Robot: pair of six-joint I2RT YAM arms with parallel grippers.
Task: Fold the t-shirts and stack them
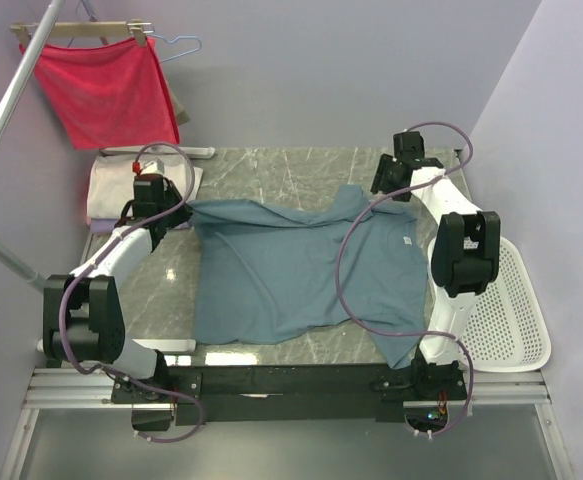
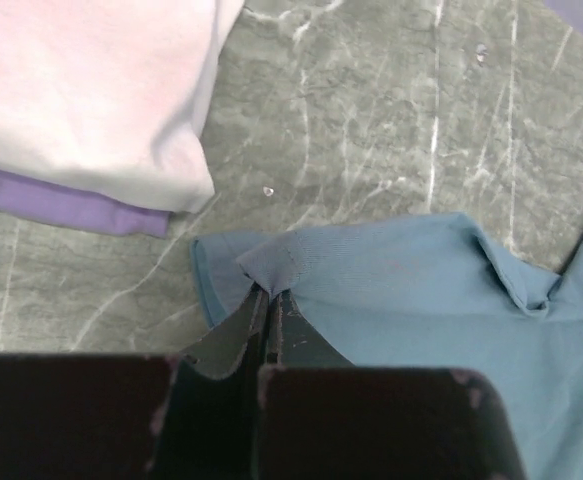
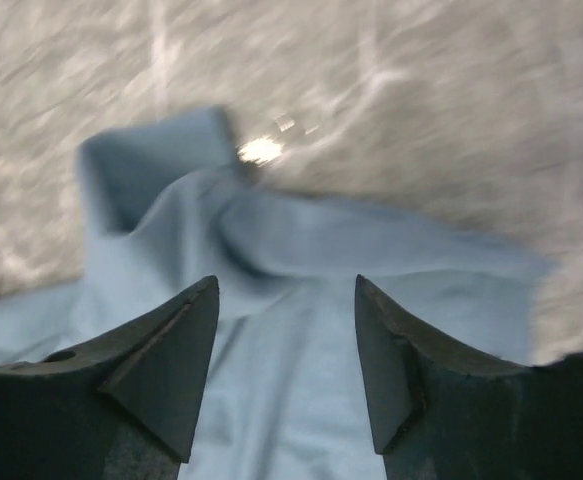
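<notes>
A blue-grey t-shirt lies spread over the marble table, its far edge wrinkled and partly folded over. My left gripper is shut on the cloth at the shirt's far left corner, with gathered fabric rising from between its fingertips. At the far right, my right gripper hangs open over the shirt, no cloth between its fingers. Below it the right wrist view shows a rumpled fold and the shirt's far edge, somewhat blurred. Folded pink-white cloth on a purple one lies left of the left gripper.
A red cloth hangs from a hanger at the back left. The white perforated basket stands at the right, beside the right arm. Bare marble shows behind the shirt and to its left.
</notes>
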